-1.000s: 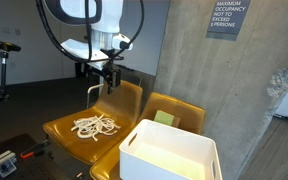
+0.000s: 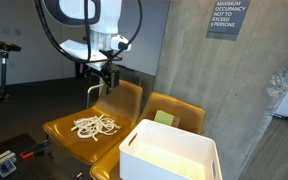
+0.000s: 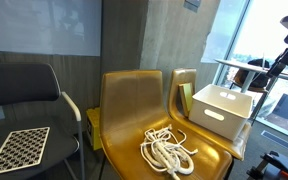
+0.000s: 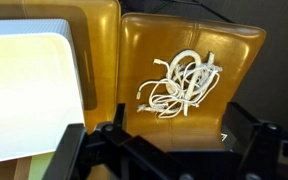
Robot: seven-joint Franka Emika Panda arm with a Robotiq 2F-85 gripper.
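A loose tangle of white rope (image 2: 94,126) lies on the seat of a brown chair (image 2: 62,130). In exterior view 2 the rope (image 3: 167,152) spreads over the front part of the seat, and the wrist view shows the whole rope (image 4: 184,85) from above. A white, open-topped bin (image 2: 170,146) stands on the neighbouring brown chair; its pale body (image 4: 29,100) fills the left of the wrist view. High above the chairs, my gripper has its dark fingers wide apart at the bottom of the wrist view, with nothing between them. The bin's inside floor is visible in exterior view 1.
Behind the bin, a yellow-green block (image 2: 166,118) rests against the second chair's back. A dark armchair (image 3: 39,120) with a patterned panel (image 3: 19,150) on its seat stands at the left of exterior view 2. A concrete wall (image 2: 229,70) rises behind. Air between my gripper and the rope is clear.
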